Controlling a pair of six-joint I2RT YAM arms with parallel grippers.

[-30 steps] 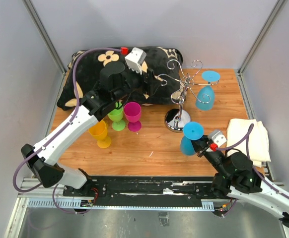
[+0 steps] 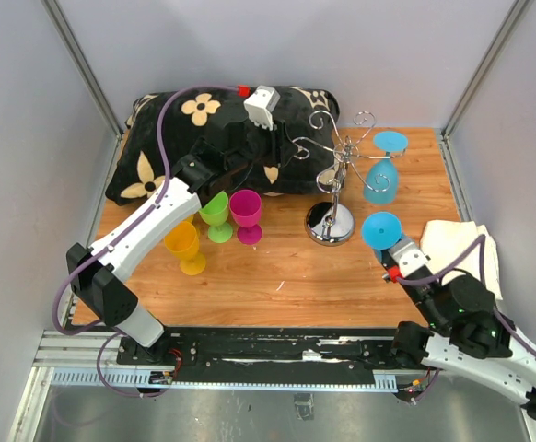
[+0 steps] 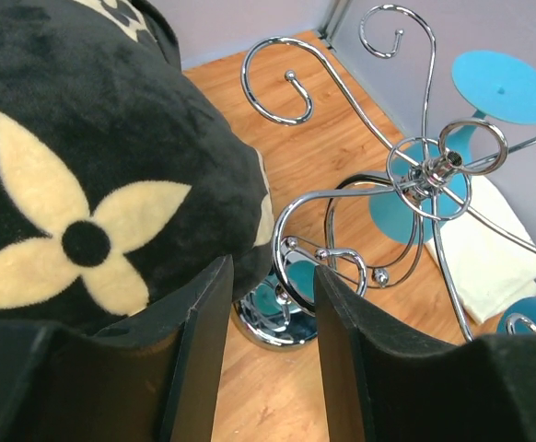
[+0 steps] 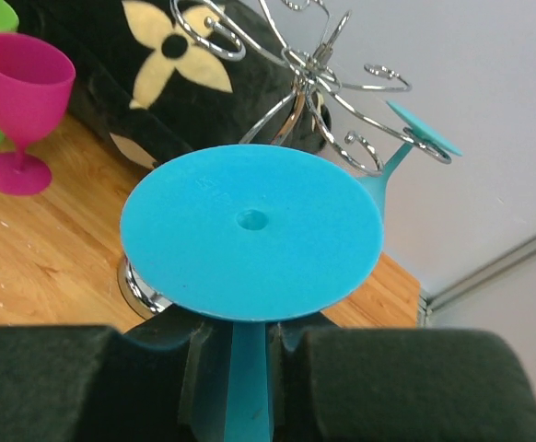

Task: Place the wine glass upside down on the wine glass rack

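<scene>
A blue wine glass [image 2: 381, 230] is held upside down, its round base up, by my right gripper [image 2: 392, 260], front right of the rack. In the right wrist view the fingers are shut around its blue stem [image 4: 248, 387], just under the base [image 4: 250, 230]; the bowl is hidden. The chrome wine glass rack [image 2: 342, 152] has curled arms on a round foot. Another blue glass [image 2: 381, 180] hangs upside down on its right arm. My left gripper stands open at the rack's left side, a curled hook [image 3: 291, 267] showing beyond its fingers.
Pink [image 2: 247, 214], green [image 2: 216, 216] and yellow [image 2: 184, 247] glasses stand upright at the left, under the left arm. A dark flowered cushion [image 2: 139, 170] fills the back. A folded cream cloth [image 2: 443, 239] lies at the right. The front middle of the table is clear.
The right gripper, with the blue glass, has shifted right and slightly toward the back. The left gripper has moved slightly right, to the rack's left hook. The rack looks unmoved.
</scene>
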